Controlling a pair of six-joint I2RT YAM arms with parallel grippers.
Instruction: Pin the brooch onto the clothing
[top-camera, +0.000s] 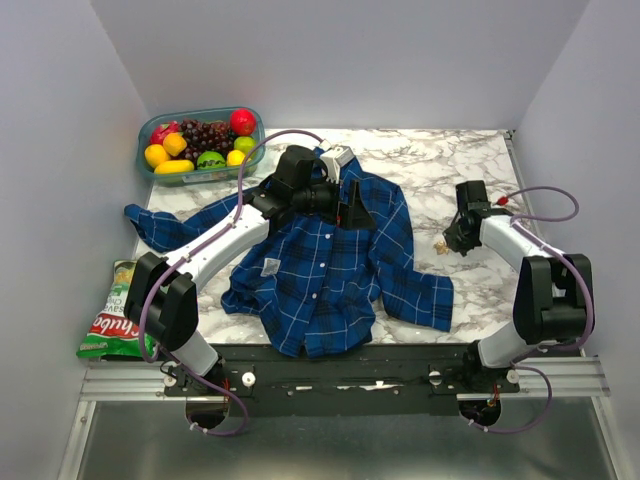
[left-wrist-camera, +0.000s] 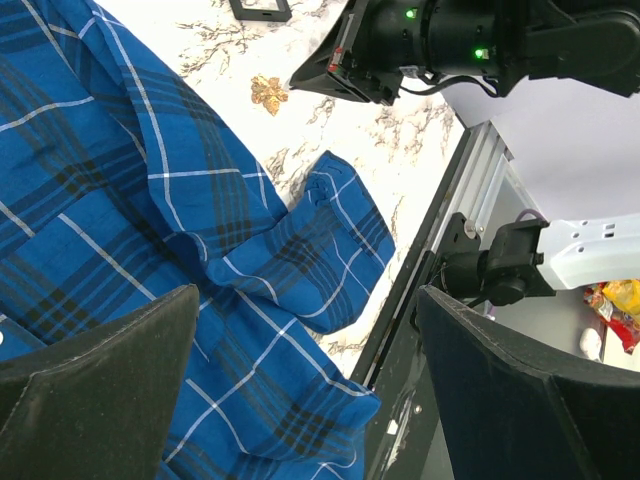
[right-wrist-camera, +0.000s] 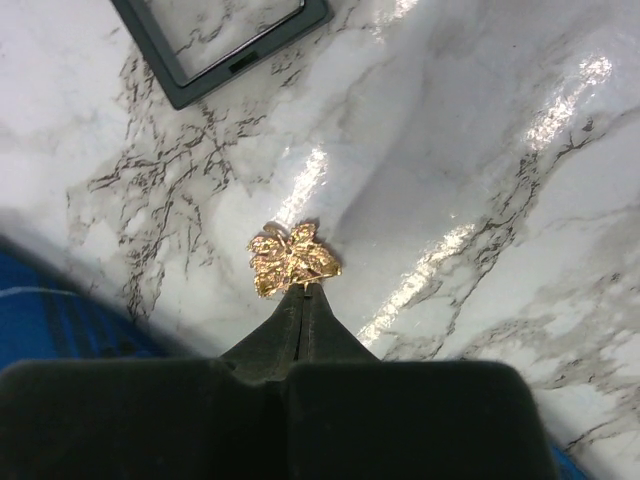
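Note:
A gold leaf-shaped brooch lies on the marble tabletop, right of the blue plaid shirt. My right gripper is shut, its tips at the brooch's near edge with nothing seen between them; whether they touch it cannot be told. In the top view the brooch shows just left of the right gripper. Above the shirt's upper right part hangs my left gripper, open and empty; the left wrist view has the shirt beneath its spread fingers.
A basket of fruit stands at the back left, and a green snack bag lies at the front left. Near the brooch is a dark rectangular frame. Bare marble surrounds the right gripper.

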